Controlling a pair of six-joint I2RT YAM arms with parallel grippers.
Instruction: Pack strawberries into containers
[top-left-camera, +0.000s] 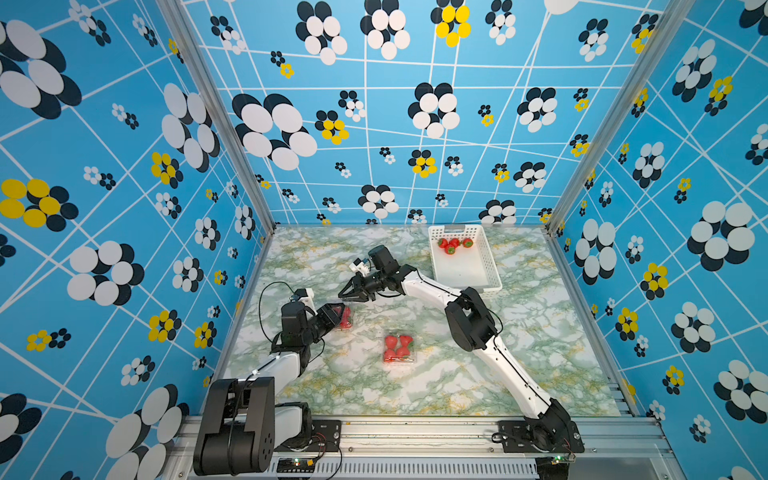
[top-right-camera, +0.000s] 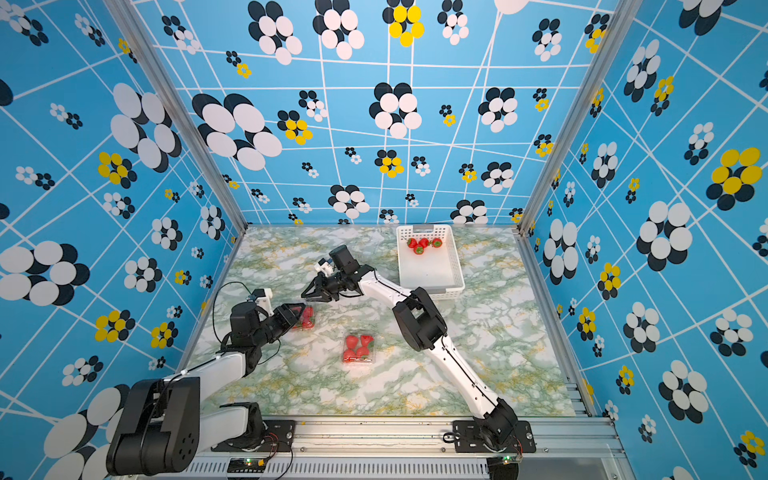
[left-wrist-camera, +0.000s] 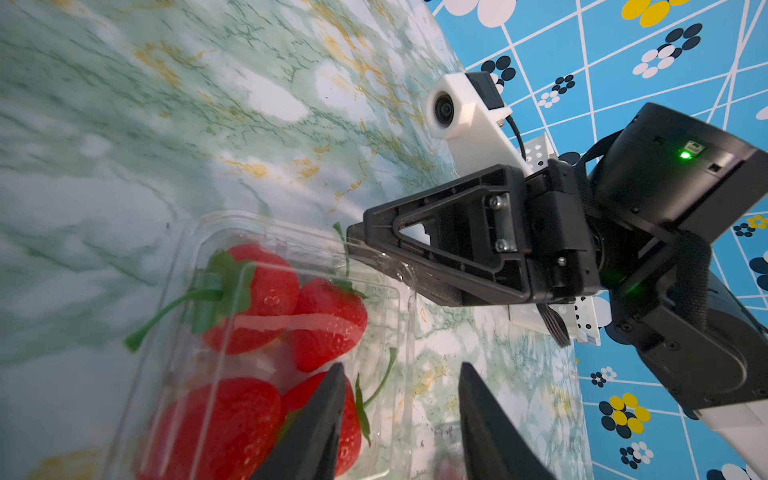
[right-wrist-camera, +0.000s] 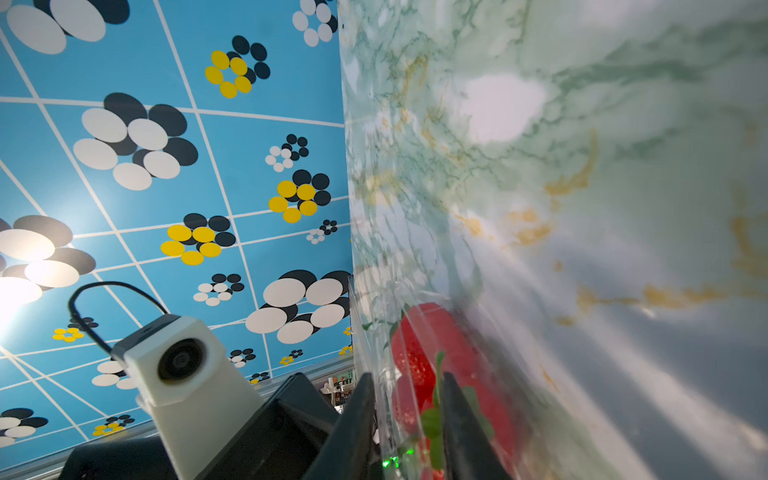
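A clear container of strawberries (top-left-camera: 345, 319) stands left of centre, between both grippers; in the left wrist view it shows several berries (left-wrist-camera: 324, 316) under clear plastic. My left gripper is over the container's near side, fingers apart. My right gripper is at the container's far edge, its fingers apart with clear plastic showing between; whether it grips that is unclear. A second container of strawberries (top-left-camera: 397, 349) sits at front centre.
A white basket (top-left-camera: 476, 276) with several loose strawberries stands at the back right. The table (top-left-camera: 552, 320) is clear at the right side beside the right arm and at the back left.
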